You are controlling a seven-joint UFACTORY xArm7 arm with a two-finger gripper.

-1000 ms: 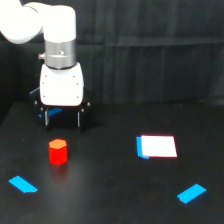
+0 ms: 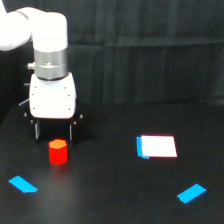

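A small red block [image 2: 58, 152] sits on the dark table at the left of the camera view. Just above it in the picture, my white gripper [image 2: 54, 133] points down with its fingers open. Its dark fingers [image 2: 37, 129] stand wide apart, one toward each side of the block's upper edge. Whether the fingertips are over the block or behind it I cannot tell. No object shows between them.
A white square [image 2: 159, 146] lies on the right, with a blue strip [image 2: 139, 147] along its left edge. Flat blue pieces lie at the front left [image 2: 22, 184] and front right [image 2: 191, 193]. Bare table fills the middle; a dark curtain [image 2: 140, 60] hangs behind.
My gripper has come lower and slightly left, closer to the red block in the picture. A blue patch seen below the gripper about a second ago is now hidden. The block has not moved.
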